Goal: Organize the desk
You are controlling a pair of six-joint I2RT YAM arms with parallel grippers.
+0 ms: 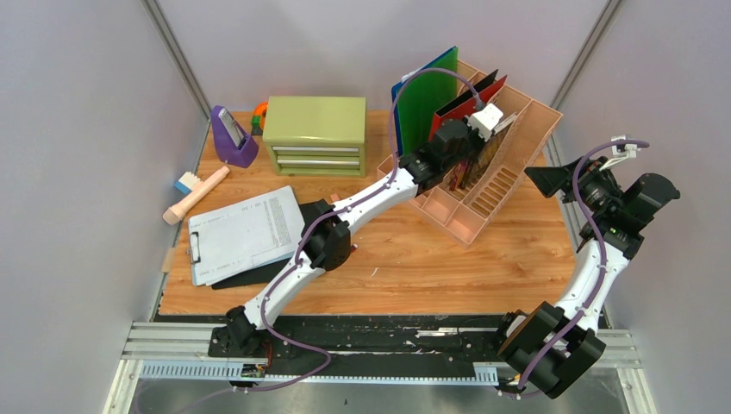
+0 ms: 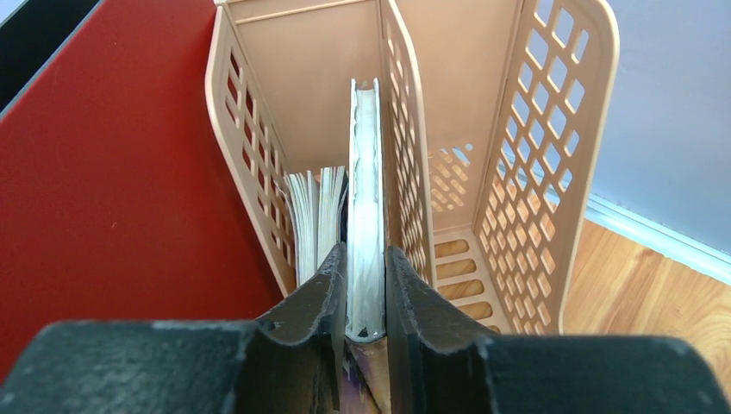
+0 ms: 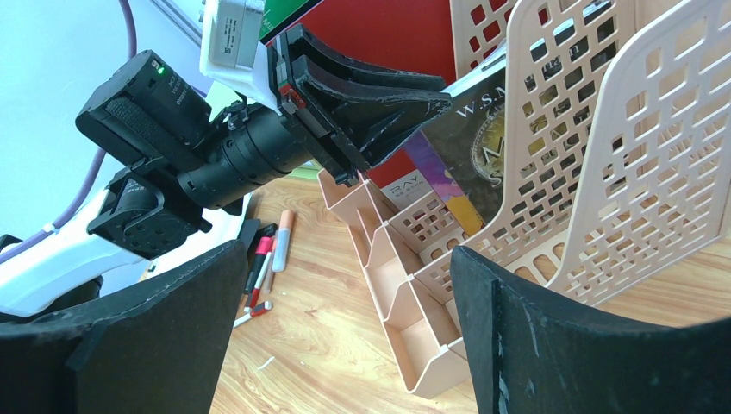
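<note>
A peach-coloured organizer [image 1: 527, 142] stands at the back right of the desk, with green and red folders in its slots. In one slot is a dark book, its pale page edge [image 2: 365, 207] facing up in the left wrist view. My left gripper is shut on this book, which stands upright between the slot walls. Thinner booklets [image 2: 315, 216] lean beside it in the same slot. My right gripper [image 1: 536, 177] hangs off the desk's right side; its fingers [image 3: 164, 319] are spread, with nothing between them.
A green drawer box [image 1: 315, 129], purple phone stand [image 1: 233, 142], wooden roller [image 1: 196, 196] and clipboard [image 1: 247, 233] occupy the left half. Several markers [image 3: 263, 259] lie near the left arm. Front right of the desk is clear.
</note>
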